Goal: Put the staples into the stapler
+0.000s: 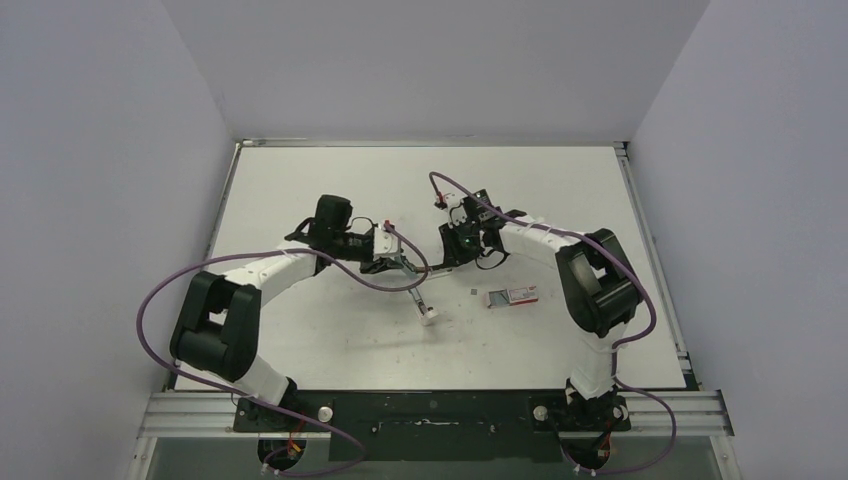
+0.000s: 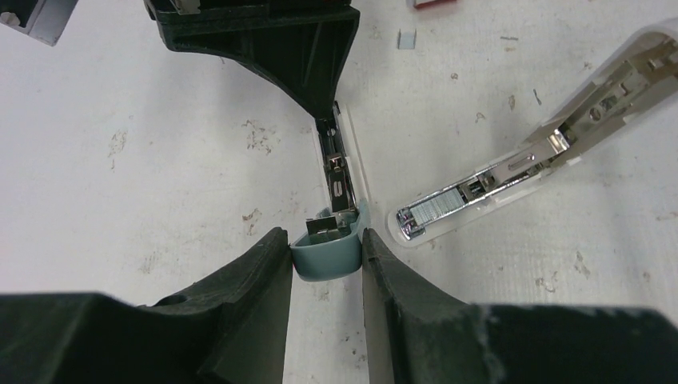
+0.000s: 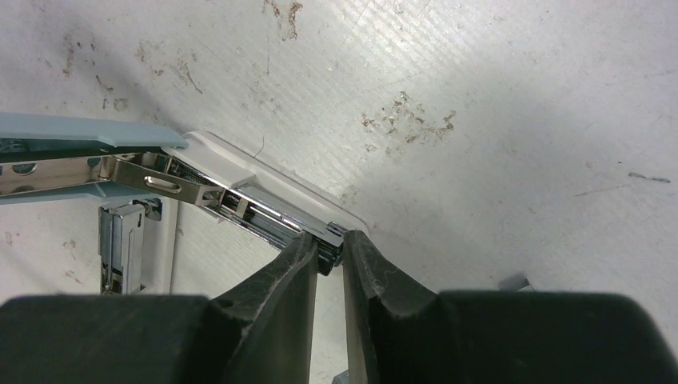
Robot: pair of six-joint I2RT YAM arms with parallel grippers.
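Observation:
A light-blue stapler lies opened out on the table. In the left wrist view my left gripper has its fingertips on either side of the stapler's blue cap end. In the right wrist view my right gripper has its fingertips at the far end of the stapler's metal channel, close together around that end. A second, white stapler lies open beside it, with a strip of staples in its channel.
A red-and-grey staples box lies right of the staplers, with a small grey block nearby. The table's front and back areas are clear.

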